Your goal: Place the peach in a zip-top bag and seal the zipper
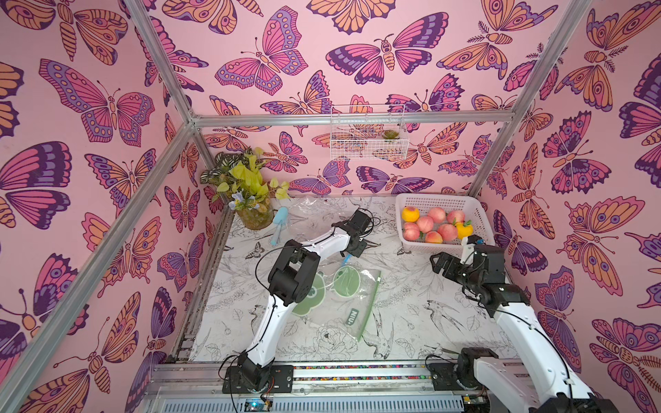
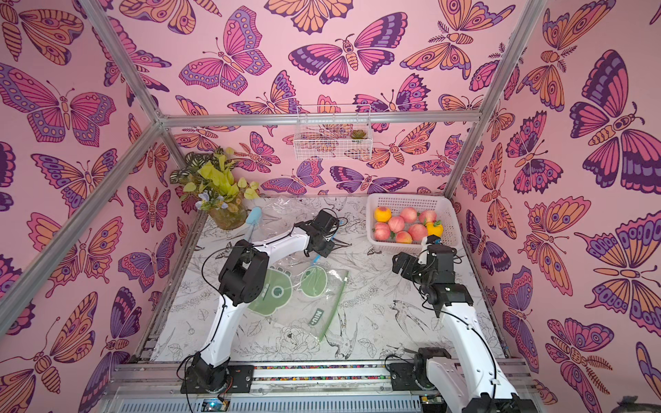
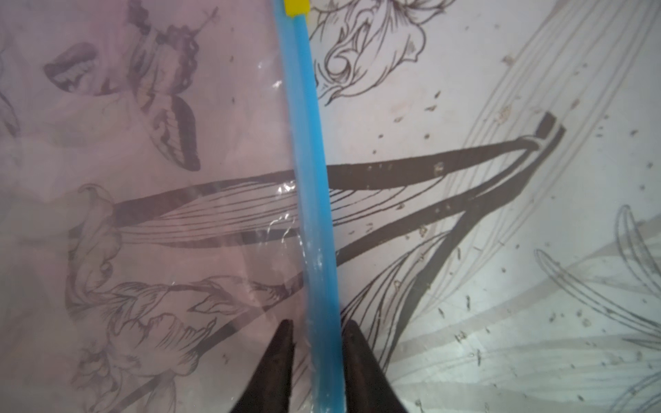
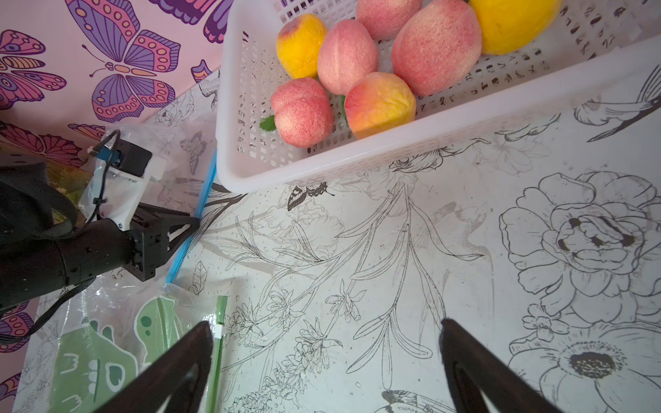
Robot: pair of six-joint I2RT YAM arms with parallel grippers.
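In the left wrist view, a clear bag's blue zipper strip (image 3: 315, 199) runs down between my left fingers, with a yellow slider (image 3: 296, 7) at the top edge. The left gripper is part open over the strip; how far down it reaches cannot be seen. Several peaches (image 4: 301, 112), pink and yellow, lie in the white basket (image 4: 323, 165). My right gripper stands wide open and empty above the table, in front of the basket. A second clear bag with green print (image 1: 344, 282) and a green zipper edge lies nearer the front.
A potted plant (image 1: 253, 199) stands at the back left, beside a light blue tool (image 1: 278, 223). A wire shelf (image 1: 369, 141) hangs on the back wall. Between the green-edged bag and the right arm (image 1: 537, 337) the table is bare.
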